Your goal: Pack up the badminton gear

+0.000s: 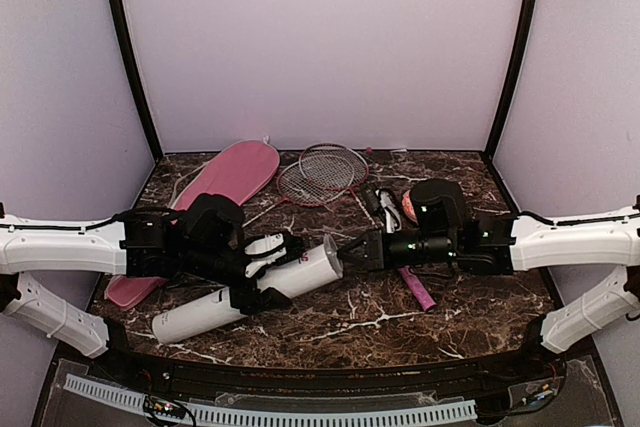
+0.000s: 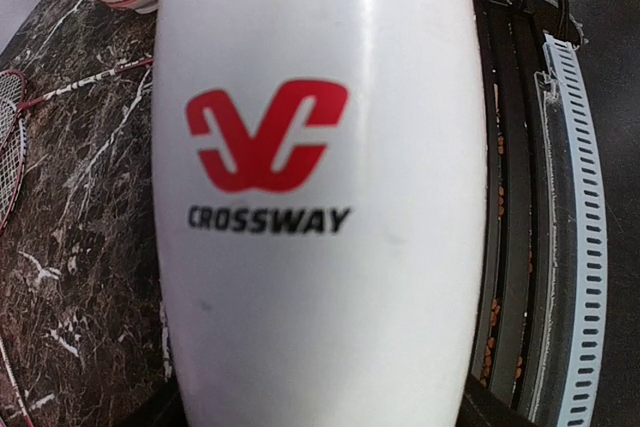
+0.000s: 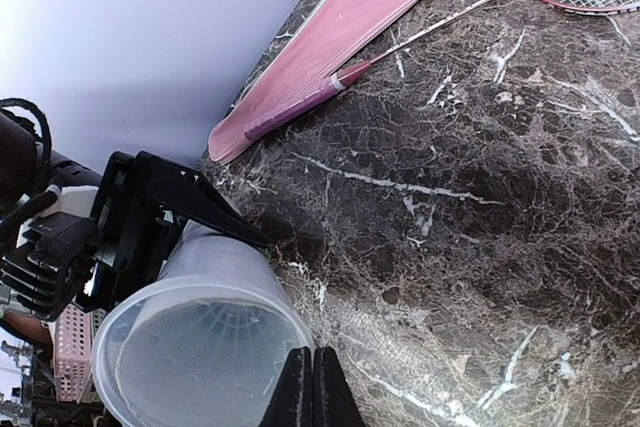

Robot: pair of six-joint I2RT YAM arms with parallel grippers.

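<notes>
A white CROSSWAY tube (image 1: 195,317) lies slanted across the front left of the table, its round end toward the right arm. My left gripper (image 1: 268,282) is closed around the tube's body, which fills most of the left wrist view. The right gripper is shut, with nothing showing between its fingers, right beside the rim of the tube's hollow-looking translucent end (image 3: 215,347). Whether fingertips and rim touch, I cannot tell. Two rackets (image 1: 320,177) lie overlapping at the back middle, one with a pink handle (image 1: 417,289). At the left rests a pink racket cover (image 1: 230,177).
A red-patterned bowl stands at the right, partly behind the right arm in the top view. One racket's purple-pink grip (image 3: 295,112) lies along the cover. Bare marble tabletop (image 1: 380,332) shows at the front middle.
</notes>
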